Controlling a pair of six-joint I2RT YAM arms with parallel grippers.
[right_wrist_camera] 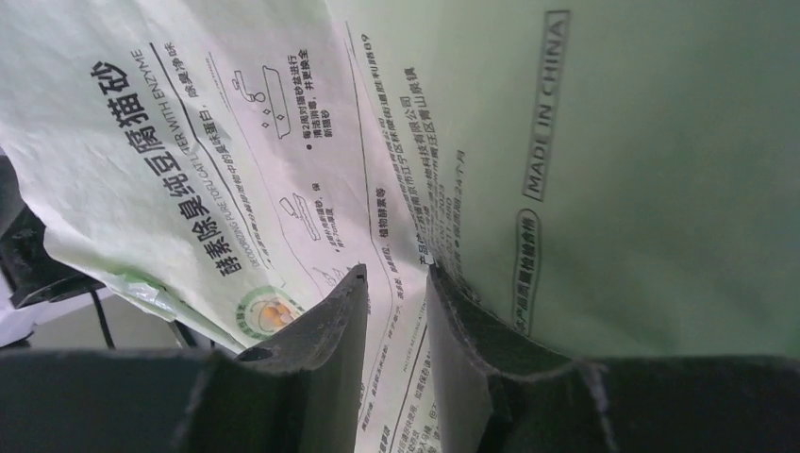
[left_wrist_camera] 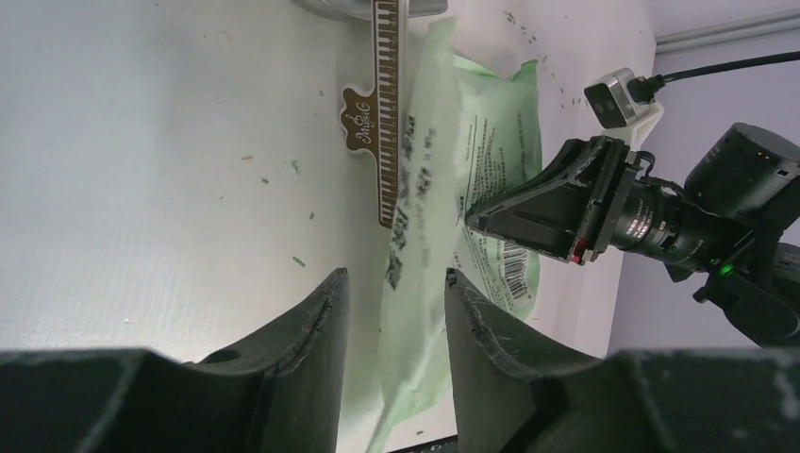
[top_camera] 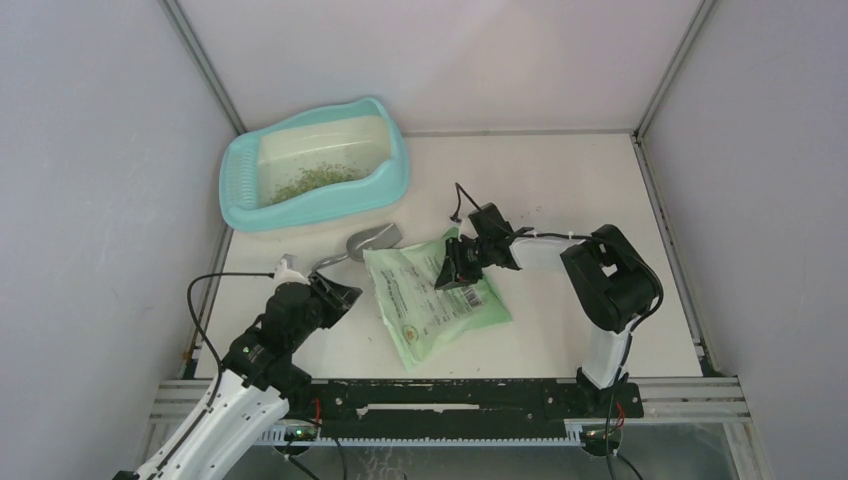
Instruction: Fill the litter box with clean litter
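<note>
A pale green litter bag (top_camera: 425,305) with printed text lies on the table, its near edge raised in the left wrist view. My right gripper (top_camera: 448,275) is down on the bag's upper right, fingers a little apart; whether bag film is between them is unclear. My left gripper stands open at the bag's left, the bag's raised edge seen beyond its fingers. The turquoise litter box (top_camera: 235,185) at the back left holds scattered green pellets. A metal scoop (top_camera: 365,243) lies between box and bag.
A wooden ruler-like piece marked "Music" (left_wrist_camera: 363,121) lies beside the bag, seen in the left wrist view. The table's back right (top_camera: 580,175) is clear. Walls enclose the sides and back.
</note>
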